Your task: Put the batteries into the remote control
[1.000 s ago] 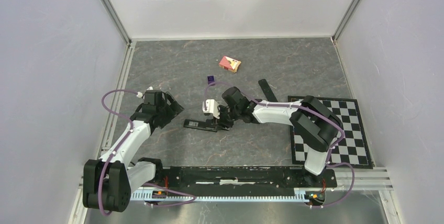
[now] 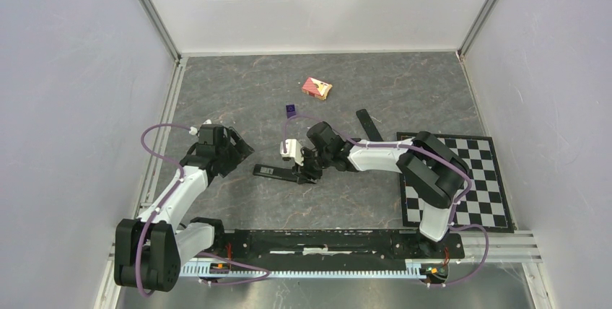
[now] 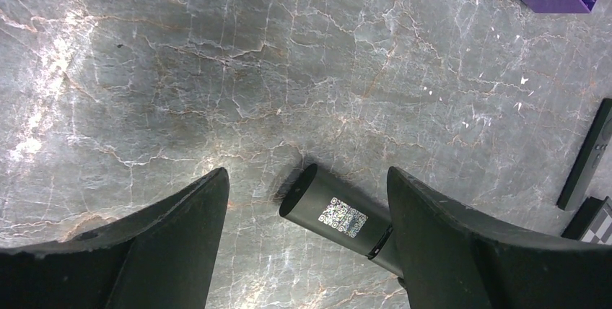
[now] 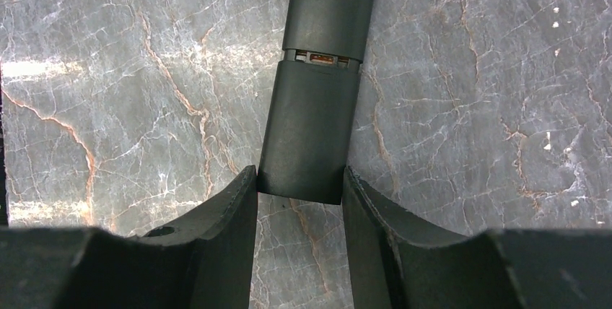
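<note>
The black remote [image 2: 270, 172] lies back up on the grey table, its QR label [image 3: 342, 216] showing. My right gripper is shut on the end of its battery cover [image 4: 309, 125]; a narrow gap with a bit of metal shows between cover and body [image 4: 328, 9]. No loose batteries can be made out. My left gripper hangs open above the table to the left of the remote, with nothing held between its fingers.
A purple box [image 2: 291, 110] and a red-and-cream carton [image 2: 317, 88] stand behind. A dark bar [image 2: 366, 123] and a checkered board [image 2: 483, 179] lie at right. The back left table is clear.
My right gripper has shifted very slightly toward the front right over the remote's end since about a second ago. The left arm has not moved.
</note>
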